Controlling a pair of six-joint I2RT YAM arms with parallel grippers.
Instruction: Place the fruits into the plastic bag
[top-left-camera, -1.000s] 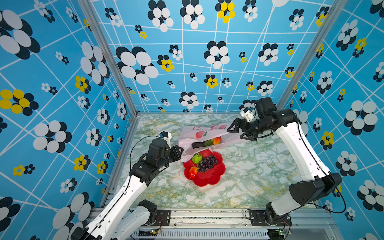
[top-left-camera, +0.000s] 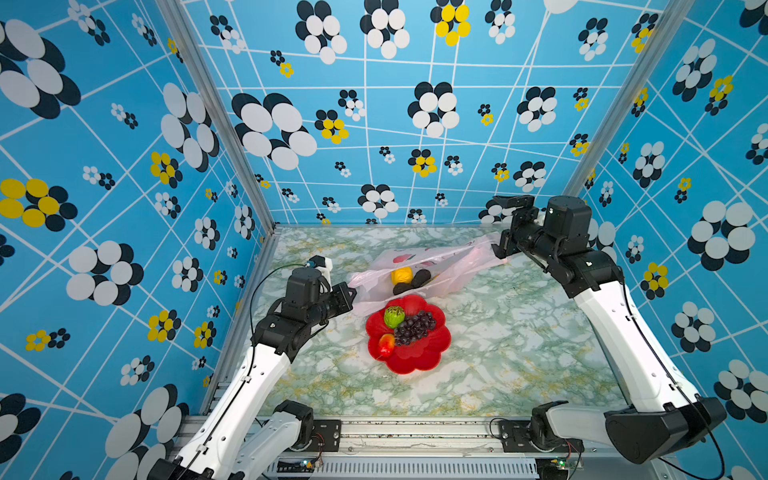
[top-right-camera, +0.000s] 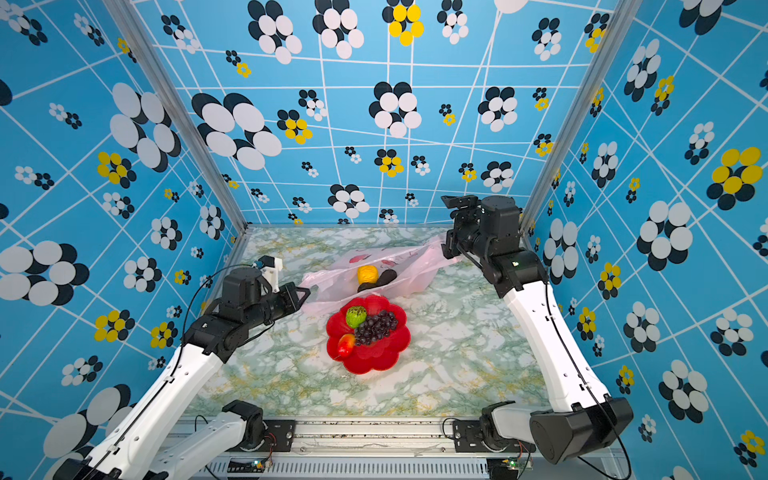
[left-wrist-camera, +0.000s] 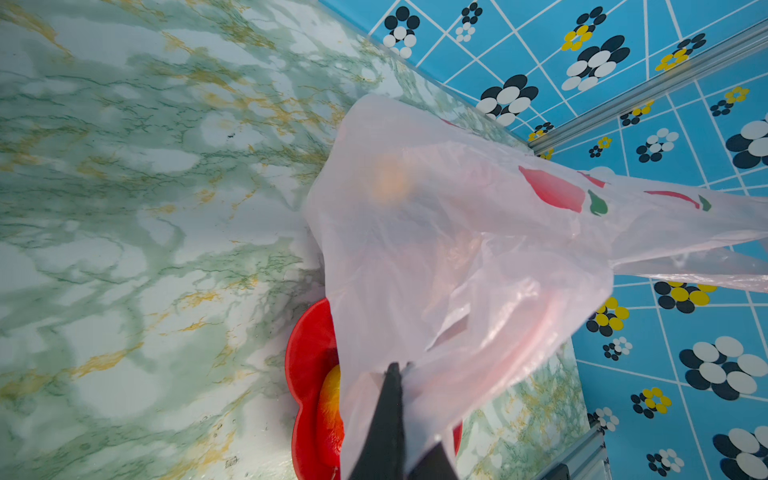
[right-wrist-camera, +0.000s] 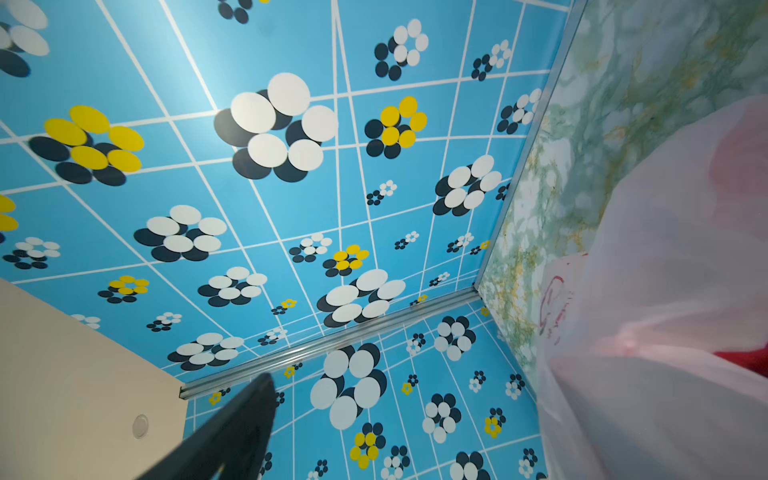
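A translucent pink plastic bag (top-left-camera: 464, 276) with red print lies stretched behind the red plate. Inside its mouth show a yellow fruit (top-left-camera: 401, 275) and dark fruit (top-left-camera: 421, 277). The flower-shaped red plate (top-left-camera: 432, 352) bears a green fruit (top-left-camera: 393, 317), dark grapes (top-left-camera: 414, 328) and a red-orange fruit (top-left-camera: 386, 345). At the bag's left edge my left gripper is shut on the plastic. My right gripper (top-left-camera: 505, 224) stands open, its fingers wide apart; the bag's raised right edge reaches its lower finger (top-right-camera: 449, 242). In the right wrist view the bag hides much of the right side.
The marbled table (top-left-camera: 520, 352) is bare right of the plate and in front of it. Patterned blue walls (top-left-camera: 432, 72) close the space at the back and sides.
My right gripper went right and spread its fingers, and the bag's right edge rose and stretched. The fruit showing in the mouth shifted. My left gripper shifted slightly left.
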